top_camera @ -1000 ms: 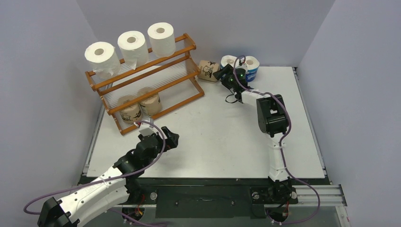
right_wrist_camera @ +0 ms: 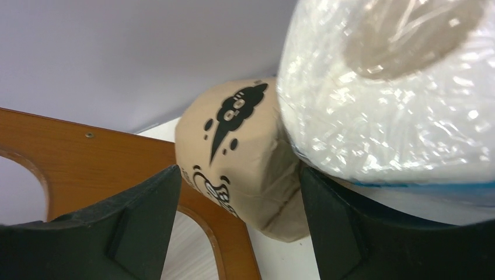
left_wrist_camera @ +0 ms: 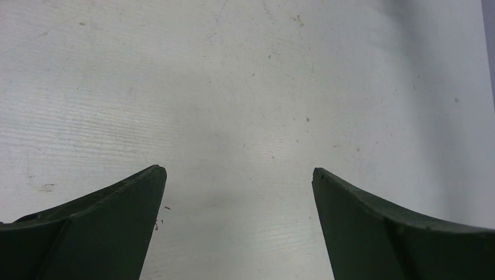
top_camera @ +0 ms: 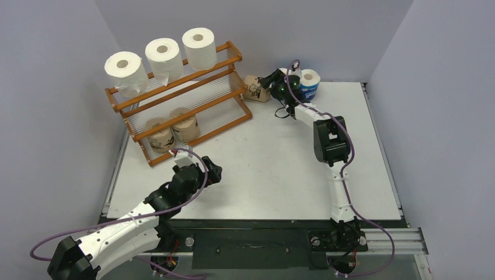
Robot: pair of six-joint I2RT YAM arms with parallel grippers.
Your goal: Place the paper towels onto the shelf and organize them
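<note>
Three white paper rolls, among them the middle one, stand on the upper tier of the wooden shelf. Two brown-wrapped rolls, one of them on the right, sit in the lower tier. Another brown-wrapped roll is on the table by the shelf's right end. My right gripper is open, its fingers on either side of that roll's near part; contact cannot be judged. A plastic-wrapped roll crowds its right finger. Over bare table, my left gripper stands open and empty.
A blue-and-white wrapped roll stands at the back wall, right of the right gripper. The right arm hides part of the other wrapped roll. The table's middle and right side are clear.
The right gripper has shifted left along the back wall, closer to the brown roll, and now covers more of the wrapped roll beside it. The left arm is nearly still; the shelf rolls are unchanged.
</note>
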